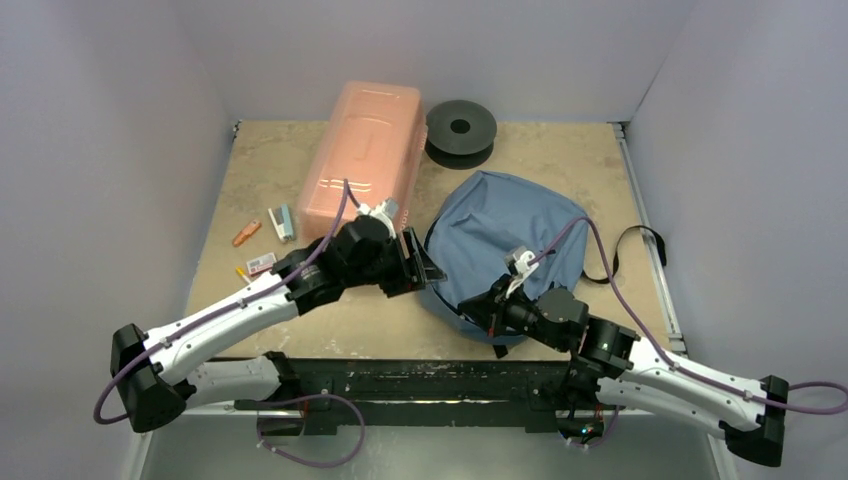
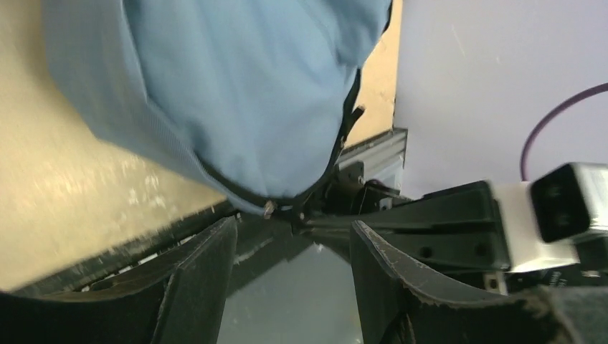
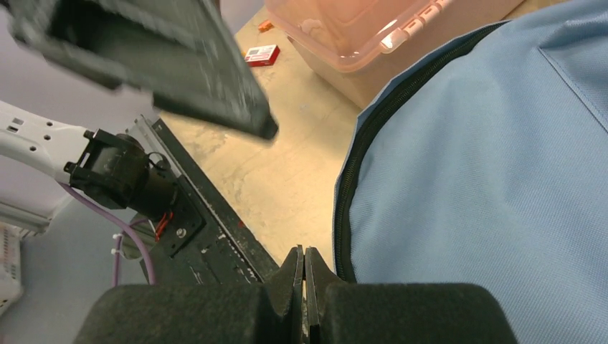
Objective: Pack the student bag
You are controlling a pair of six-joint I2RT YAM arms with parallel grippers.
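Observation:
A blue fabric bag (image 1: 505, 220) with a black zipper (image 3: 366, 136) lies on the right half of the board. My left gripper (image 1: 428, 268) is over the bag's left edge, its fingers apart in the left wrist view (image 2: 290, 236), nothing between them. My right gripper is shut at the zipper edge near the bag's front; whether thin fabric sits in its tips is hard to tell.
A pink lidded box (image 1: 360, 140) and a black spool (image 1: 461, 128) stand at the back. Small items, including an orange one (image 1: 247, 232) and a red-white box (image 3: 262, 56), lie at left. A strap (image 1: 652, 240) lies right of the bag.

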